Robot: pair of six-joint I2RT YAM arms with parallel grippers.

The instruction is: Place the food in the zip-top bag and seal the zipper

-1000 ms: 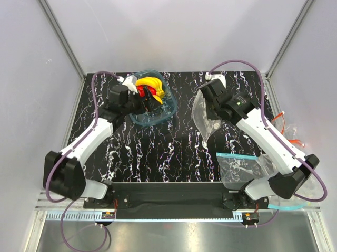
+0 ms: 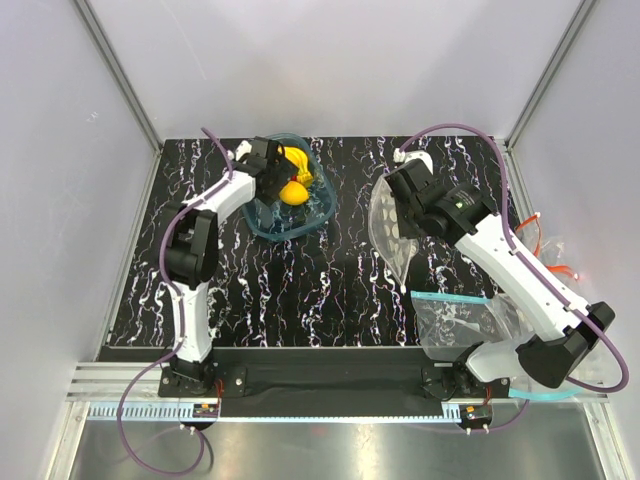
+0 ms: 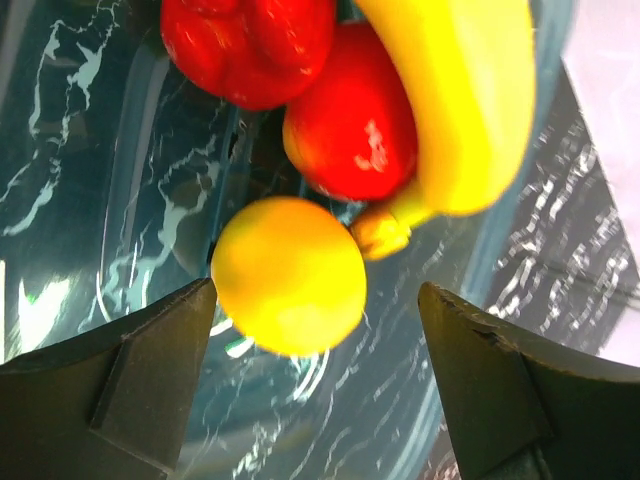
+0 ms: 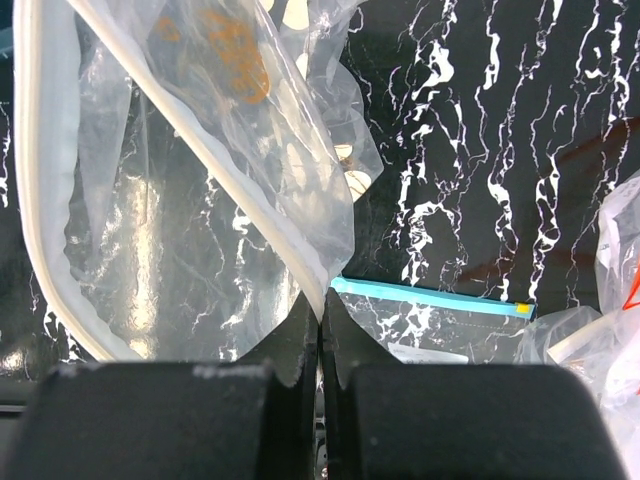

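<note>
Inside the blue-tinted clear bin (image 2: pixel 281 230) lie a yellow-orange lemon-like fruit (image 3: pixel 290 275), a red round fruit (image 3: pixel 352 115), a red pepper (image 3: pixel 250 45) and yellow bananas (image 3: pixel 460 95). Over the bin hangs my left gripper, its fingers apart with the yellow-orange fruit beyond them and not gripped. On the right side, a clear zip bag (image 4: pixel 190 230) has its white rim pinched at one point by my right gripper. The bag's mouth gapes into a loop, and no food shows in it.
A second clear bag with a blue zipper (image 4: pixel 430 295) lies flat at the front right. Crumpled bags with orange edges (image 2: pixel 560 265) are heaped at the right wall. Bare black-marbled table (image 2: pixel 330 290) spreads between bin and held bag.
The left arm has swung in and drawn its forearm inward, its gripper now deeper over the bin's fruit. The right arm has barely shifted, still holding the bag, which moved slightly.
</note>
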